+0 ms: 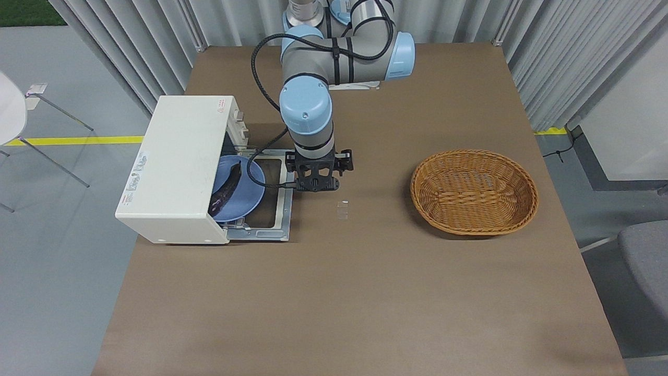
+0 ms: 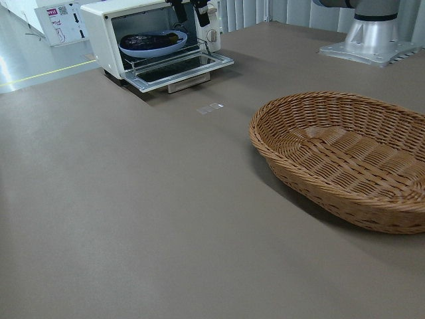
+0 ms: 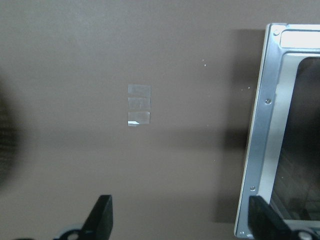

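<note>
A white toaster oven point(image 1: 166, 169) has its glass door point(image 3: 264, 130) folded down. Inside, a dark eggplant point(image 2: 147, 41) lies on a blue plate point(image 1: 247, 197). My gripper point(image 1: 316, 178) hangs above the lowered door, near its outer edge; in the wrist view its two fingers stand apart at the bottom, with the door's frame under the right one and nothing visible held between them. A brown wicker basket point(image 1: 474, 191) rests on the table to the right of the oven.
The brown table point(image 1: 369, 301) is clear in the front and between oven and basket, apart from small clear tape pieces point(image 3: 139, 104). The arm's base plate point(image 2: 368, 53) stands at the back, with curtains behind it.
</note>
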